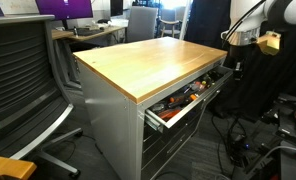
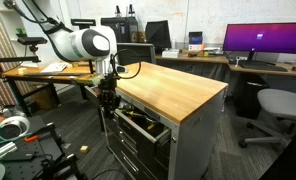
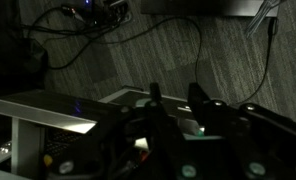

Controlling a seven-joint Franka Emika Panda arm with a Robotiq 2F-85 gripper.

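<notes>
A grey cabinet [image 1: 113,120] with a wooden top [image 2: 178,88] has its top drawer [image 1: 194,111] pulled out. Red and orange tools [image 1: 174,101] lie inside that drawer. Beyond the drawer's far end, in exterior view 1, my gripper [image 1: 236,72] hangs pointing down on the arm. In the wrist view the gripper shows a gap between its dark fingers, and nothing is visible in it. The drawer's edge [image 3: 63,108] runs below and left of it there. Shadow hides much of the drawer's inside.
Lower drawers [image 2: 138,155] are closed. Cables [image 3: 128,36] lie on the dark carpet. An office chair [image 1: 33,85] stands by the cabinet's left side in exterior view 1. The wooden top is bare.
</notes>
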